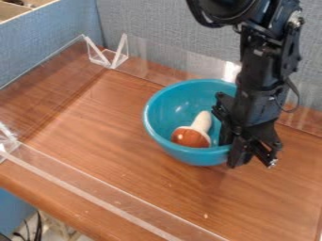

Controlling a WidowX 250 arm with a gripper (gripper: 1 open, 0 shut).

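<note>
A turquoise bowl (pixel 170 105) sits on the wooden table, right of centre. Inside it lies a toy mushroom (pixel 191 136) with a reddish-brown cap and pale stem. My black gripper (pixel 242 149) comes down from the upper right onto the bowl's right rim, where it is shut on the bowl; its fingertips are partly hard to make out against the bowl.
The wooden tabletop (pixel 88 132) is clear to the left and in front. A clear plastic stand is at the back left, and another clear plastic piece (pixel 7 141) is at the left edge. Grey padded walls border the back.
</note>
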